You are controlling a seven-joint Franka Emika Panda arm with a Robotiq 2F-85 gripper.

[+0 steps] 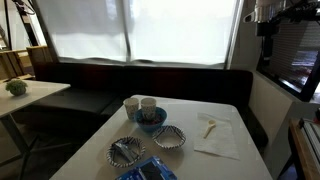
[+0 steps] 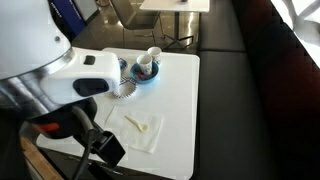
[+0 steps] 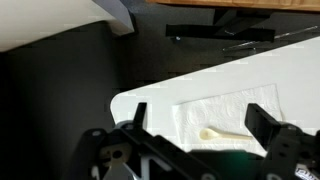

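Observation:
High above the right end of the table hangs my gripper [image 1: 267, 48]. In the wrist view its two fingers stand wide apart, so the gripper is open, with nothing held between them. Below lies a white paper napkin [image 1: 216, 142] with a small pale yellow spoon [image 1: 209, 130] on it. The same spoon [image 3: 222, 134] shows beneath the gap in the wrist view. Toward the table's middle sits a blue bowl [image 1: 151, 120], with white cups [image 1: 148, 108] at it. The bowl's contents are too small to tell.
Two striped paper plates [image 1: 171, 138] rest near the bowl; the left plate [image 1: 112, 153] carries something dark or shiny. A blue package [image 1: 148, 170] lies at the near edge. Dark bench seating [image 2: 225, 120] runs along the table. Table surface between plates and napkin is free.

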